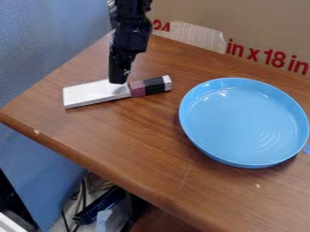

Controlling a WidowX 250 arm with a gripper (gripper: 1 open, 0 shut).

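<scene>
A white, flat bar-like object (94,93) lies on the wooden table, with a pink and black section at its right end. My black gripper (120,72) hangs from the top, its tips at or just above the middle of that object; whether they touch it, and whether the fingers are open or shut, I cannot tell. A light blue plate (242,122) lies to the right, apart from the object.
The wooden table (133,159) is bare in front of the plate and object. A cardboard box (266,32) stands behind, with a pale slatted piece at the back edge. A blue surface borders the left side, and cluttered items lie below the table's edge.
</scene>
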